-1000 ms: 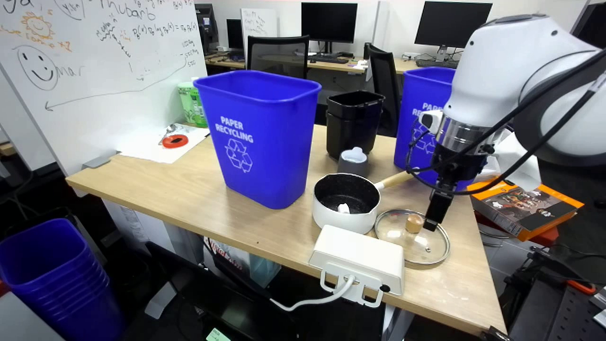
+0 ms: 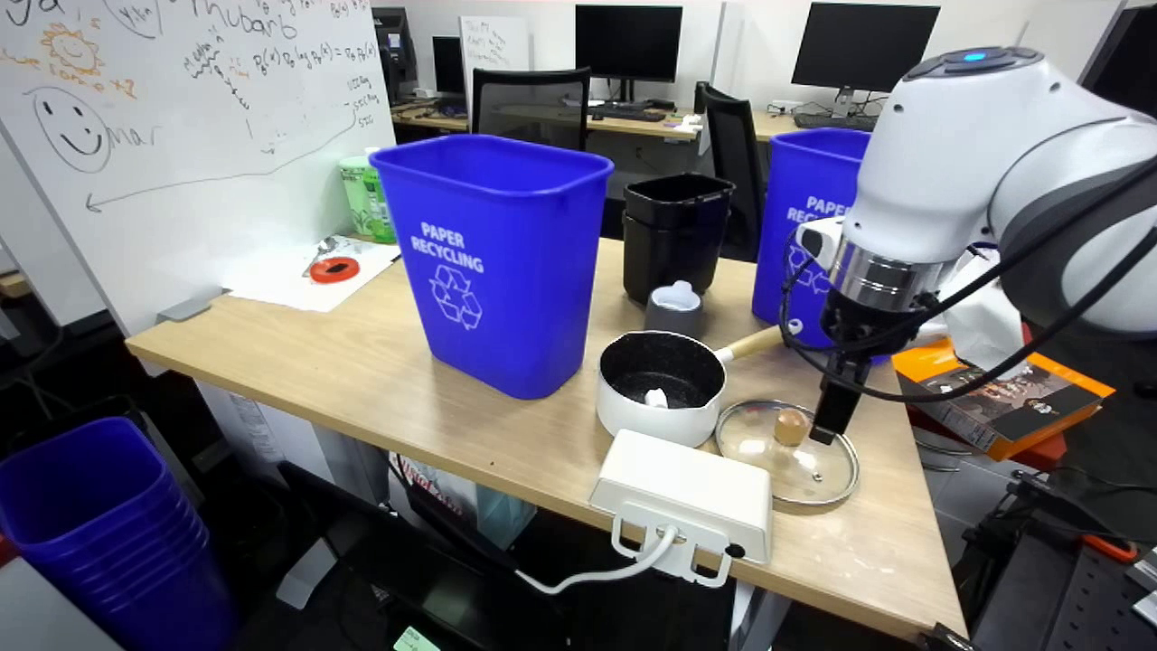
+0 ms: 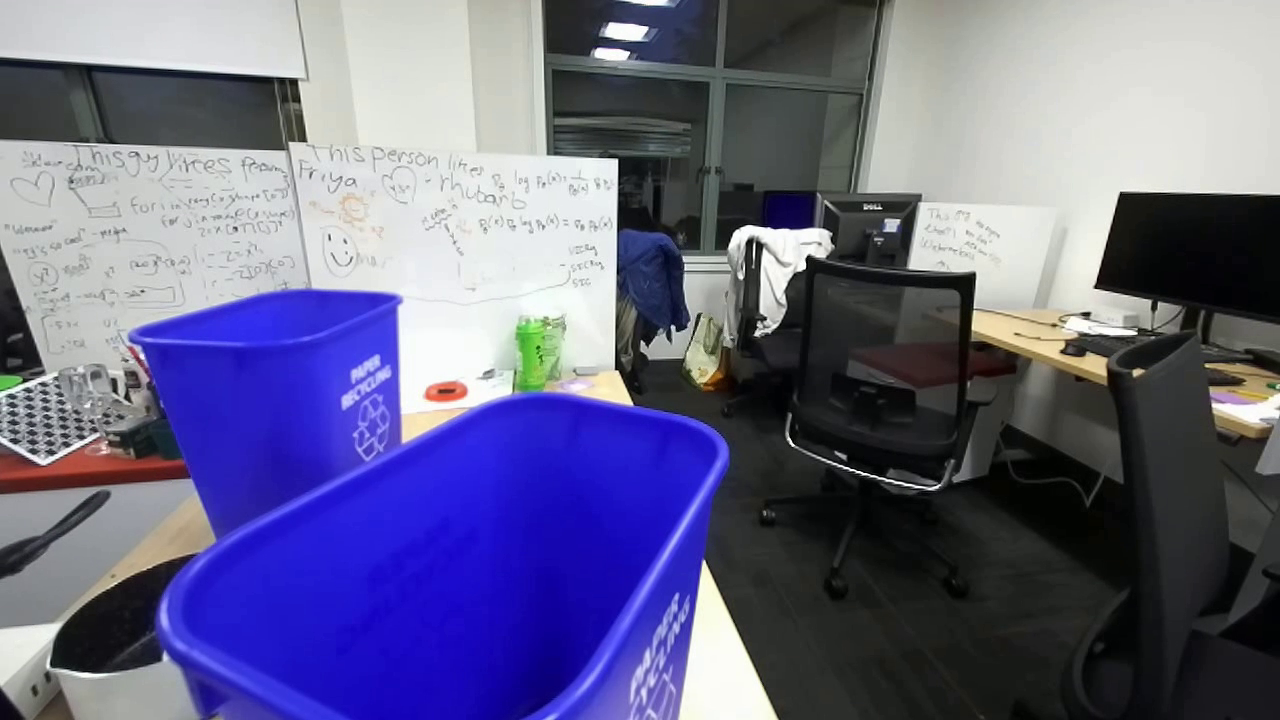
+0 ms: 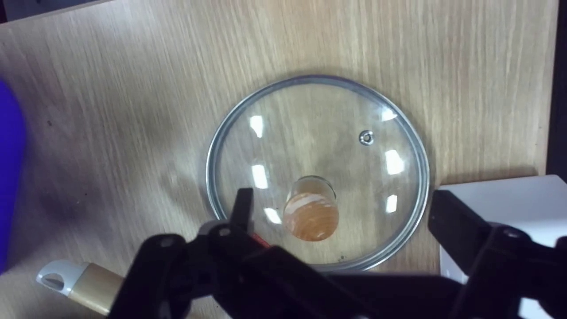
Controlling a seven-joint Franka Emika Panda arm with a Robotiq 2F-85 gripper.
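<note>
A round glass lid (image 4: 319, 127) with a metal rim and a wooden knob (image 4: 311, 217) lies on the table. In the wrist view my gripper is open over it, one finger (image 4: 243, 208) to the left of the knob and the other (image 4: 452, 223) beyond the lid's right rim. Nothing is held between them. Exterior view 1 shows the dark fingers (image 2: 834, 412) close to the knob. Left of the lid stands a white pot (image 2: 656, 416), black inside, with a small white thing (image 2: 656, 398) in it and a wooden handle (image 2: 750, 345).
A white box (image 2: 689, 483) with a cable sits at the table's front edge, close to the lid. Blue bins (image 2: 504, 271) (image 2: 808, 222), a black bin (image 2: 674, 239) and a grey cup (image 2: 673, 309) stand around. The left part of the table (image 2: 325, 358) is mostly bare.
The arm's wrist and forearm have shifted slightly, while the fingertips remain near the lid's knob. Lid, pot and bins have stayed put.
</note>
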